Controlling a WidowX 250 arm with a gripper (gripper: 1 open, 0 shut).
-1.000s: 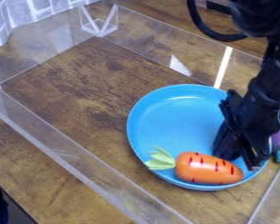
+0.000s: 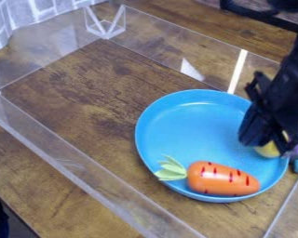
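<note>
My black gripper (image 2: 261, 125) hangs over the right side of a blue plate (image 2: 177, 125), its fingertips low near the rim. A small yellow object (image 2: 268, 148) shows just under it, mostly hidden; I cannot make out whether anything is between the fingers. An orange toy carrot (image 2: 220, 178) with pale green leaves lies in the front of the plate.
A purple object (image 2: 297, 156) lies right of the plate, partly hidden. Clear plastic walls (image 2: 46, 149) border the wooden surface (image 2: 83, 107), which is bare left of the plate. A pale cloth (image 2: 12, 20) is at the back left.
My gripper has risen a little and moved back, away from the carrot, uncovering the yellow object under it. The carrot and plate look unmoved.
</note>
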